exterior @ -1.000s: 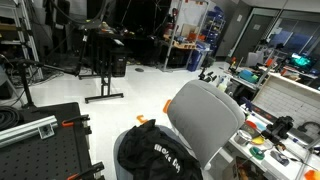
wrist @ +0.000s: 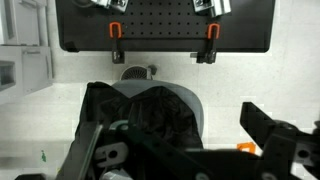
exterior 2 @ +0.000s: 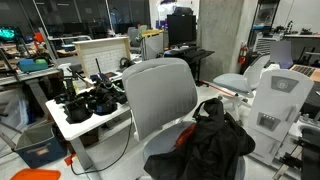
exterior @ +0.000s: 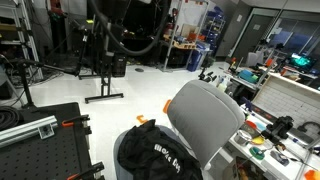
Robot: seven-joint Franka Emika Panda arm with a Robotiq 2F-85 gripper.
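Observation:
A crumpled black cloth, perhaps a garment, lies on the seat of a grey office chair. In exterior view 1 the same cloth covers much of the seat, below the pale backrest. From above, in the wrist view, the cloth spreads over the seat. My gripper is open, its dark fingers wide apart at the lower left and right of that view, with nothing held. It looks down over the chair from some height. Part of my arm shows at the upper left of exterior view 1.
A black perforated table with orange-handled clamps along its edge stands beside the chair. A cluttered white desk is behind. A dark blue bin and a flat orange item sit on the floor. Open floor lies around the chair.
More of my arm, with its looping cable, has come into the upper left of exterior view 1, where part of it showed before. The chair and cloth have stayed put.

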